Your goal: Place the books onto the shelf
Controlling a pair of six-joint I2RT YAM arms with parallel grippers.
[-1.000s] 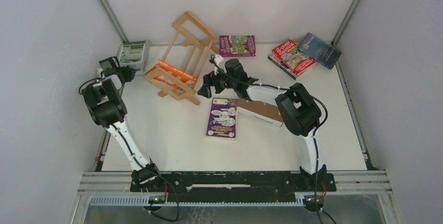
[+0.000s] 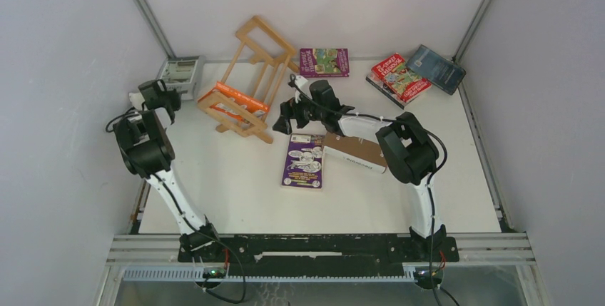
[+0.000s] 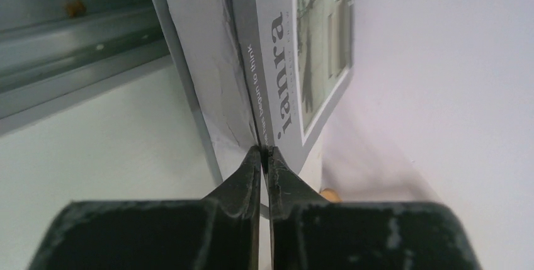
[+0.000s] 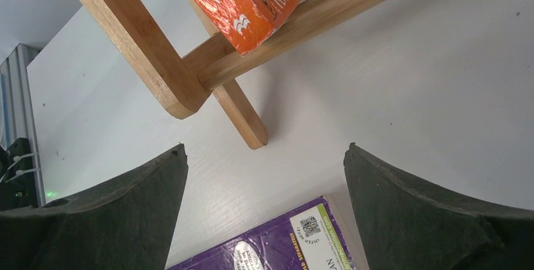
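Observation:
At the far left my left gripper is shut at the edge of a grey-white book (image 3: 283, 75) marked "laura"; whether anything thin is between its fingertips I cannot tell. My right gripper stands open and empty above the table, beside a wooden rack (image 2: 253, 128) holding an orange book (image 4: 239, 5). Below it lies a purple book (image 2: 302, 163), with a brown-topped box (image 2: 357, 149) to its right. A purple book (image 2: 324, 62) lies at the back; a red book (image 2: 399, 74) and a dark blue book (image 2: 439, 70) lie at the back right.
The white table (image 2: 214, 199) has free room along the front and on the right. A metal rail (image 3: 75, 56) runs along the left edge by the grey-white book. The rack fills the middle back.
My left gripper has shifted slightly left at the far-left book. The right arm is nearly unchanged.

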